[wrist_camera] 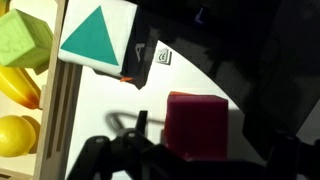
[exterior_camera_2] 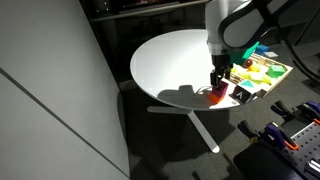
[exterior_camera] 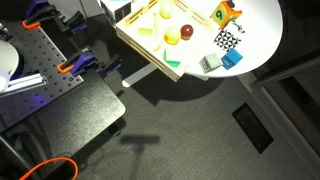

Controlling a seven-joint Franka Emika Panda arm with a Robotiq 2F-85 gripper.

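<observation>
A red block (wrist_camera: 197,125) sits near the edge of the white round table in the wrist view. My gripper is open, with its dark fingers on either side of the block's near part. From the frames I cannot tell whether the fingers touch it. In exterior view 2 the gripper (exterior_camera_2: 217,84) points down over the red block (exterior_camera_2: 216,97) close to the table's front edge. The gripper does not show in exterior view 1.
A white block with a green triangle (wrist_camera: 97,38) stands beside a wooden tray (wrist_camera: 58,120). The tray holds a green cube (wrist_camera: 22,38) and yellow toy fruit (wrist_camera: 15,135). Across the table lie a blue block (exterior_camera: 232,58) and a grey block (exterior_camera: 211,62). Left of the gripper, the white table (exterior_camera_2: 170,65) is bare.
</observation>
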